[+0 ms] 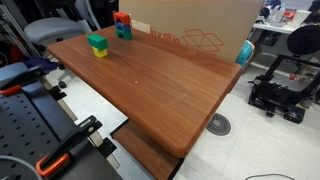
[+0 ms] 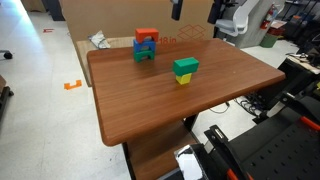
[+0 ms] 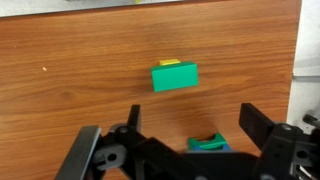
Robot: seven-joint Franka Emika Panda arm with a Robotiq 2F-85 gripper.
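A green block (image 2: 186,66) rests on a smaller yellow block (image 2: 183,79) on the wooden table; in the wrist view the green block (image 3: 175,77) lies beyond my fingertips. Behind them stands a stack with a red-orange block (image 2: 147,34) over blue and teal pieces (image 2: 144,48). Above the table, my gripper (image 2: 196,12) is open, its fingers wide apart and nothing between them. The same gripper shows in the wrist view, with the teal piece (image 3: 208,143) partly hidden below. A sliver of something yellow (image 3: 138,2) shows at the top edge there.
The brown tabletop (image 1: 165,75) is clear toward the front right in exterior view 1. A large cardboard sheet (image 1: 195,25) stands behind it. A small orange piece (image 2: 73,86) lies left of the table. Black arm parts (image 1: 65,150) sit alongside the table.
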